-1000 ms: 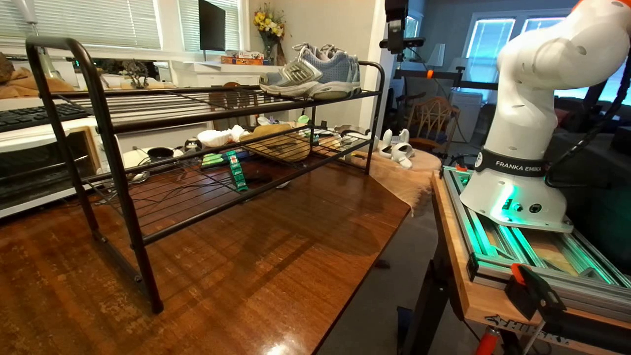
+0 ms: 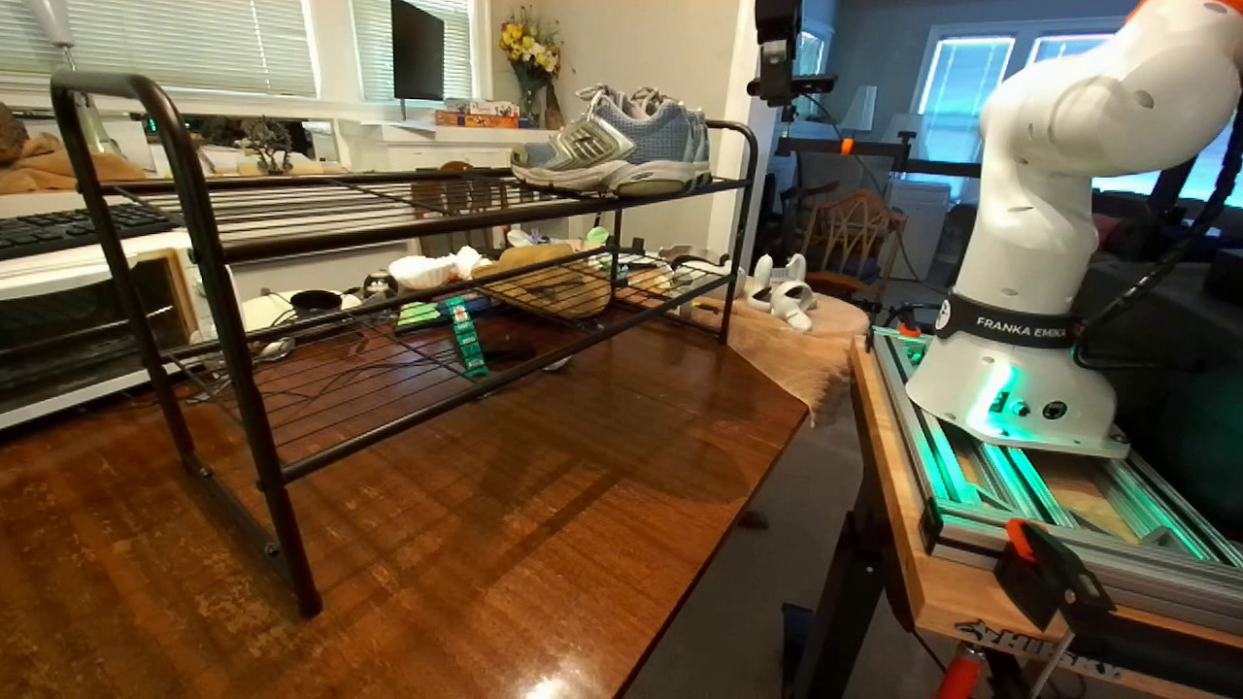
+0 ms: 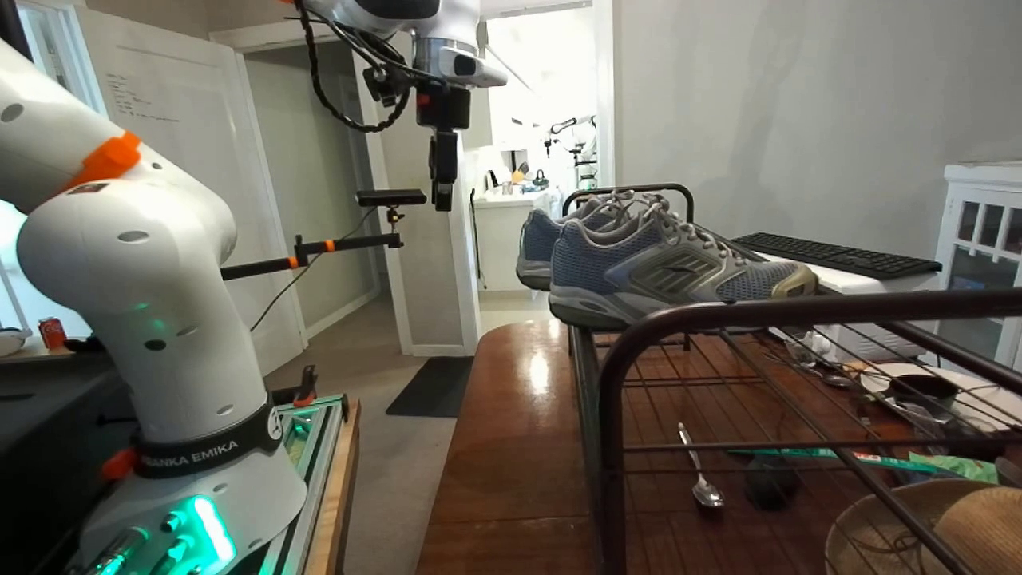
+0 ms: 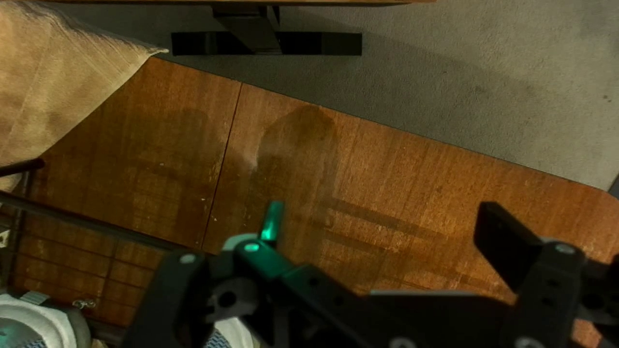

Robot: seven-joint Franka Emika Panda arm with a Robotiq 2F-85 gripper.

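Note:
A pair of grey-blue running shoes [image 2: 653,146] sits on the top shelf of a dark metal rack [image 2: 489,221], at the end nearer the robot. In the second exterior view, my gripper [image 3: 442,203] hangs pointing down, to the left of the shoes [image 3: 661,263] and higher than the rack's top shelf. The wrist view looks down on my gripper with its fingers wide apart, nothing between them, and bare wooden table [image 4: 400,191] below. Parts of the shoes [image 4: 35,325] show at that view's lower left edge, partly hidden by the gripper.
Beneath the rack lie a spoon [image 3: 704,489], a straw hat [image 3: 987,537] and other clutter. A tan cloth [image 4: 69,75] covers one table corner. The tabletop in front of the rack is clear. A camera on a bar [image 3: 390,197] stands near my gripper.
The gripper has hardly moved in the first exterior view. The shoes and rack have stayed put.

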